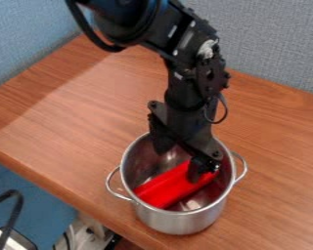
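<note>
A steel pot (pixel 179 220) with two handles stands near the front left edge of the wooden table. Inside it lies a red elongated object (pixel 164 187), partly hidden by my gripper. My black gripper (pixel 186 158) reaches down into the pot's upper part, open, with its fingers over and around the red object; whether they touch it is unclear.
The wooden table (pixel 67 107) is clear to the left, behind and right of the pot. Grey-blue partitions (pixel 264 34) border it at the back and left. Cables (pixel 9 220) hang off the front left edge.
</note>
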